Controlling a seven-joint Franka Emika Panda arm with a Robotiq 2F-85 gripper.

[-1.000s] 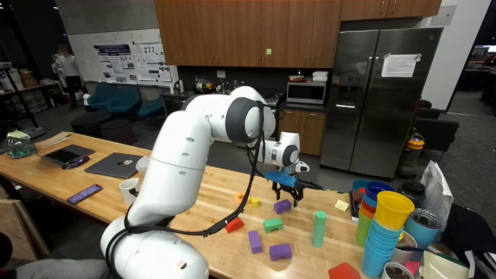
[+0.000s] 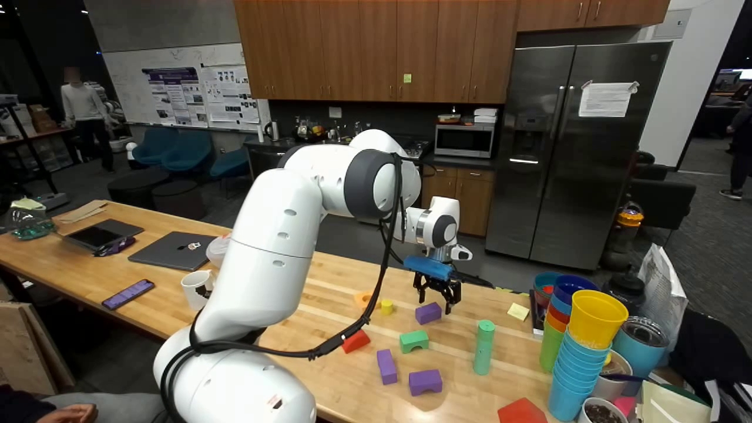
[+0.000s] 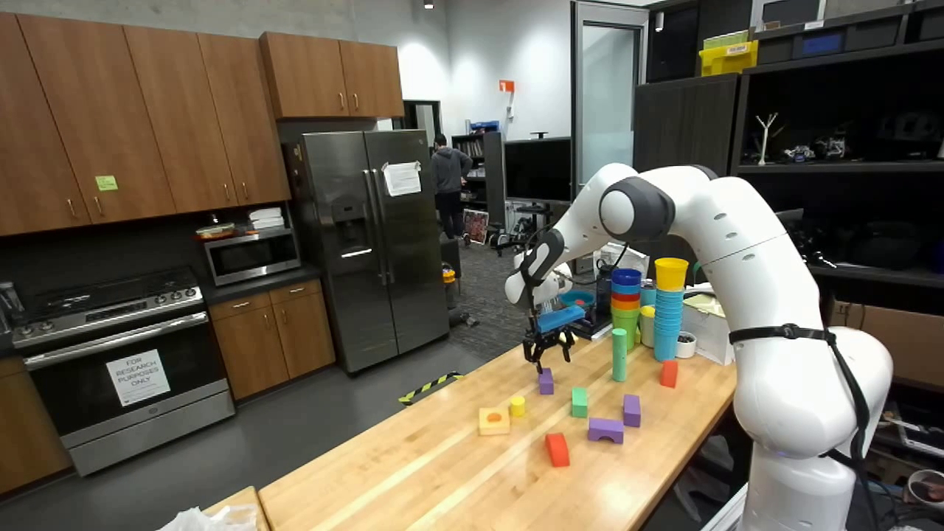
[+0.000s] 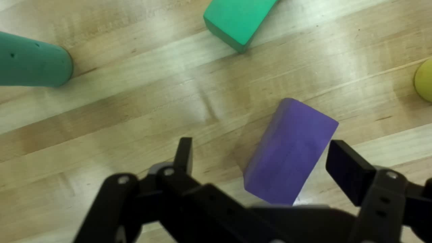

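My gripper is open, its two black fingertips spread wide apart. Between and beyond them in the wrist view lies a purple block [image 4: 293,152], nearer the right fingertip, resting on the wooden table. Exterior view 1 shows the gripper [image 2: 435,299] low over that purple block [image 2: 427,313]; in exterior view 2 the same block [image 3: 546,381] sits just under the black fingers. Whether a finger touches it cannot be told.
Around it stand a green arch block [image 2: 413,341], a tall green cylinder [image 2: 483,348], a yellow cylinder [image 3: 518,406], a red block [image 3: 557,450] and two more purple blocks. Stacked cups [image 2: 578,359] crowd the right end. The table's near-left stretch [image 3: 398,469] is bare in exterior view 2.
My wrist's angle has shifted slightly, while the gripper stays over about the same spot. The blocks have not moved. A person in the background has stepped left.
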